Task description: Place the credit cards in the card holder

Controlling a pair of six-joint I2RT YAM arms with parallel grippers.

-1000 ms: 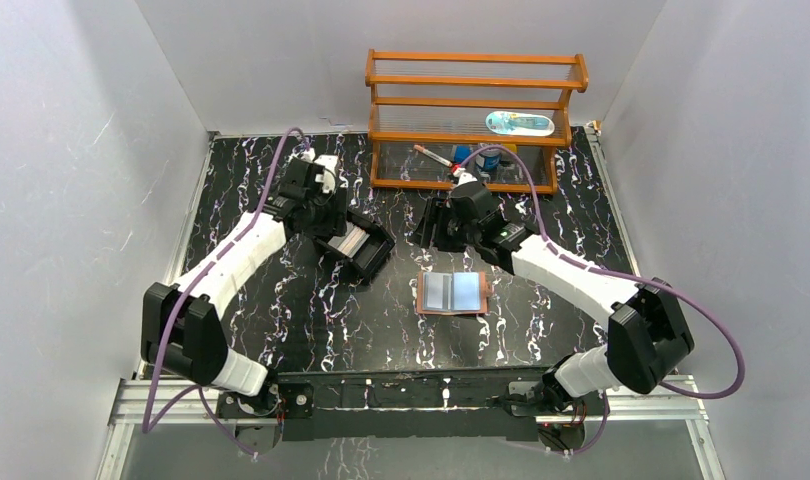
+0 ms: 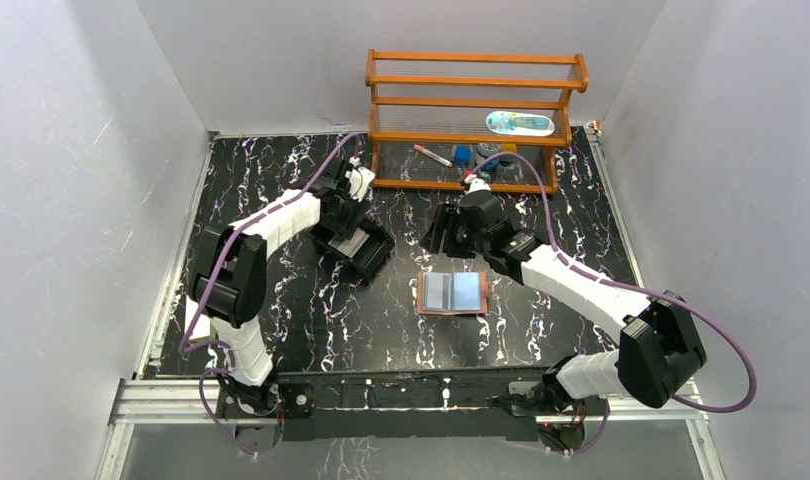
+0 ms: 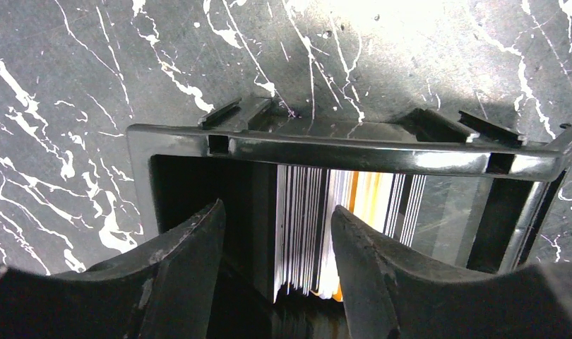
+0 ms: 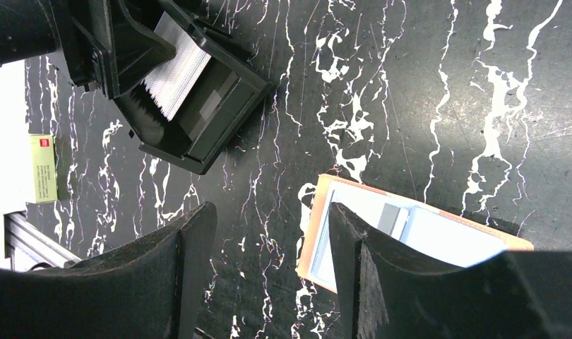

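A black box (image 2: 373,258) stands tilted on the table at left centre, with a row of cards (image 3: 297,226) on edge inside it. Over that box is my left gripper, its fingers apart. In its wrist view one finger is over the box's empty side and the other overlaps the white and orange edges of the row; contact cannot be made out. The brown card holder (image 2: 419,294) lies spread flat in front centre, with clear sleeves showing. Behind and above the holder hangs my right gripper, open and empty.
At the back stands a wooden rack (image 2: 471,138) holding a pen (image 2: 432,155), a blue-and-white pack (image 2: 519,123) and small items. A yellow-green item (image 4: 43,168) lies by the left arm's base. Bare table separates box and holder.
My left gripper has swung right and turned over the box. The right gripper has shifted slightly right and toward the front. Box and holder have stayed put.
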